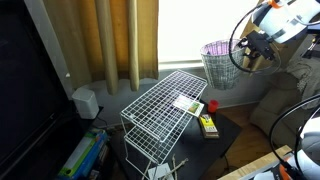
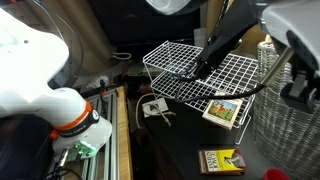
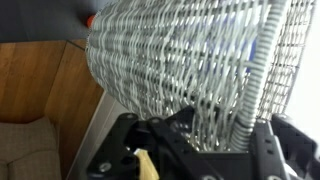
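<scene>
A tall, pale woven basket (image 1: 224,68) hangs near the window, its open top facing up. My gripper (image 1: 250,48) is at the basket's right side, shut on its upper wall near the rim. In the wrist view the basket's wall (image 3: 165,60) fills much of the picture, and its thick rim (image 3: 250,90) runs down between the dark fingers of my gripper. The second exterior view shows part of the basket (image 2: 288,130) at the right edge; my fingertips cannot be made out there.
A white wire rack (image 1: 165,105) stands on the dark table, with a picture card (image 1: 187,104) on it. Beside it are a yellow box (image 1: 208,126) and a red cup (image 1: 213,105). A white device (image 1: 86,103) stands at the left. Bare wooden floor (image 3: 70,95) shows below the basket.
</scene>
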